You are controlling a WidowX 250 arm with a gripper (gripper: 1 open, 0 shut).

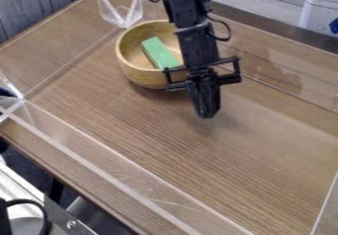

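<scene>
My black gripper [205, 101] points down over the wooden table, at the right side of a wooden bowl [133, 63]. Its fingertips look shut, with nothing visible between them. A green block [160, 51] lies inside the bowl, whose right part is partly hidden behind the arm.
A clear, angular plastic object [121, 9] stands at the back left. The table [158, 170] is bare in front and to the right. A white panel edges the back right, and dark cables show at the lower left.
</scene>
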